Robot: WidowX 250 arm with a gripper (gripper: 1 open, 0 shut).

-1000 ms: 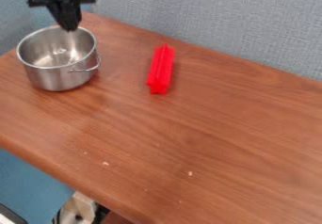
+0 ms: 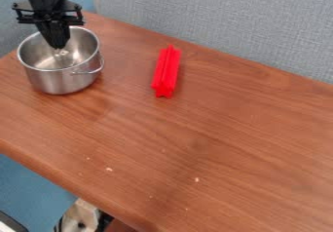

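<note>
A steel pot (image 2: 62, 75) with a wire handle stands at the left of the wooden table. My black gripper (image 2: 56, 43) reaches down from the top left into the pot's mouth, its tip over the inside near the back. Whether its fingers are open or shut, or hold anything, I cannot tell. A long red object (image 2: 166, 72) lies on the table to the right of the pot, apart from it.
The right and front of the table are clear. A grey padded wall (image 2: 235, 17) runs along the back edge. The table's left edge drops to a blue surface (image 2: 26, 192).
My gripper has come lower and a little to the left, down toward the pot's interior. The pot and the red object have not visibly moved.
</note>
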